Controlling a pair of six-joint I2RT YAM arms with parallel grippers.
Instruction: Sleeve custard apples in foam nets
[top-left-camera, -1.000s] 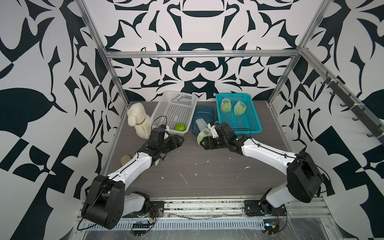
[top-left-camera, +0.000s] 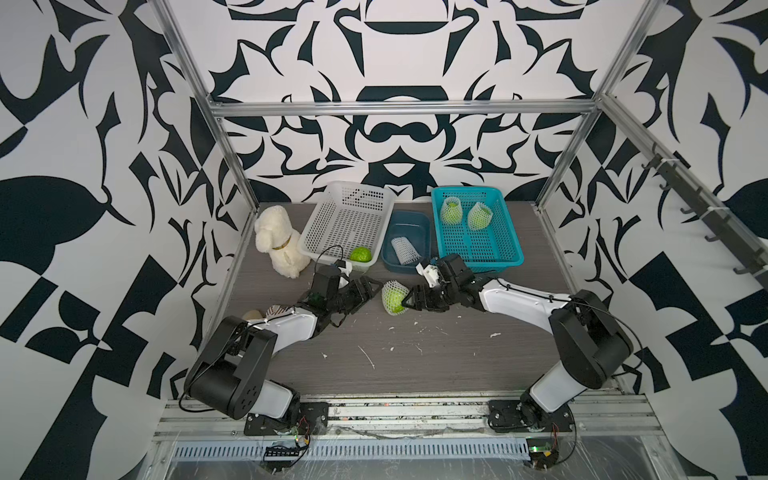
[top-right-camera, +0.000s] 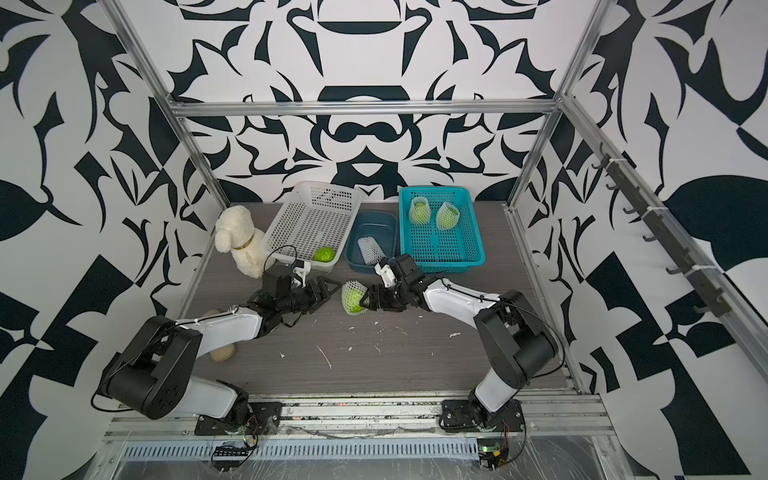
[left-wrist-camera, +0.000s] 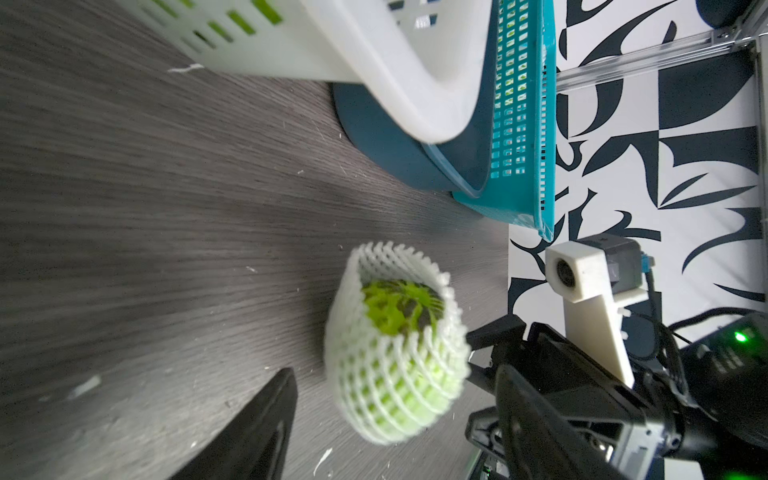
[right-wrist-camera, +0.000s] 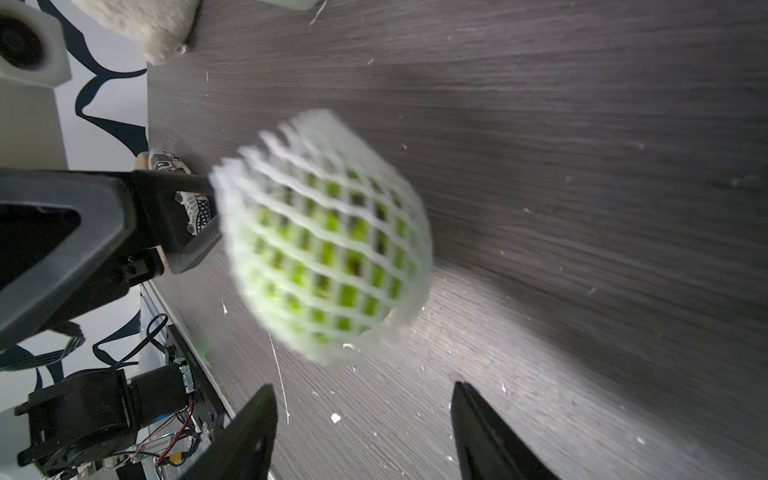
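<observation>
A green custard apple in a white foam net (top-left-camera: 393, 297) is near the table's middle, with my right gripper (top-right-camera: 369, 299) at its right side; whether the fingers grip it is unclear, as in the right wrist view it sits beyond the blurred fingertips. My left gripper is open, its fingers either side of the netted fruit, apparently not touching. A bare green apple (top-left-camera: 361, 254) lies in the white basket (top-left-camera: 336, 196). Spare nets (top-left-camera: 405, 249) lie in the dark blue bin (top-right-camera: 374, 218). Two netted apples (top-right-camera: 419, 209) stand in the teal basket (top-right-camera: 467, 254).
A white plush dog (top-left-camera: 276, 240) sits left of the white basket. Small items behind the left arm are partly hidden. The front of the table (top-left-camera: 416, 356) is clear apart from scraps. The baskets line the back.
The netted fruit and my right gripper have moved down and toward the front. My left gripper has moved rightward, closer to the fruit.
</observation>
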